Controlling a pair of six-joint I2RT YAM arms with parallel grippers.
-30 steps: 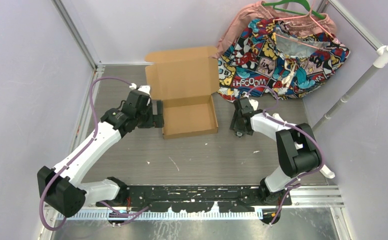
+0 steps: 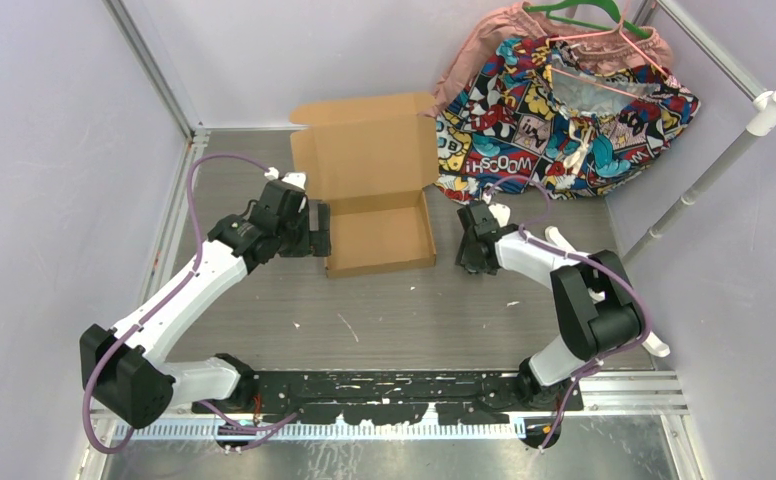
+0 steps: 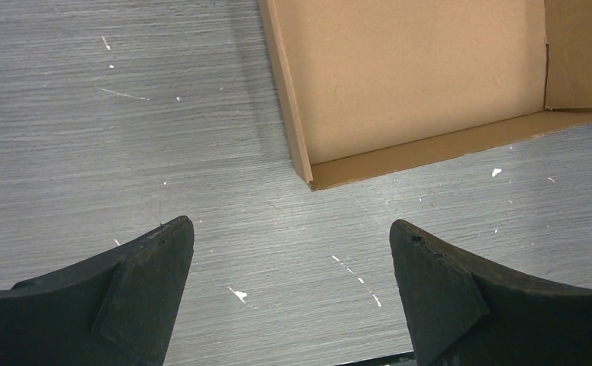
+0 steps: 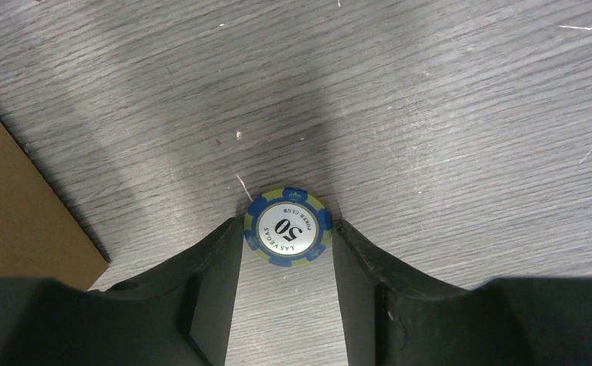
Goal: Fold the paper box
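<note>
The cardboard box (image 2: pixel 374 240) stands in the middle of the floor, its big lid flap (image 2: pixel 364 150) laid open toward the back. My left gripper (image 2: pixel 319 228) is over its left end, open and empty; in the left wrist view the box wall (image 3: pixel 284 84) is beyond the wide-apart fingers. My right gripper is low on the floor right of the box, its fingertips either side of a poker chip (image 4: pixel 288 227) marked 50, close to or touching its edges. Whether it grips the chip is unclear.
Printed clothes on hangers (image 2: pixel 564 130) lie at the back right. A white pole (image 2: pixel 654 340) lies beside the right arm. The front of the grey floor (image 2: pixel 394 330) is clear apart from small scraps.
My right gripper has shifted slightly toward the front and left, now covering the chip in the top view. My left arm moved slightly right earlier.
</note>
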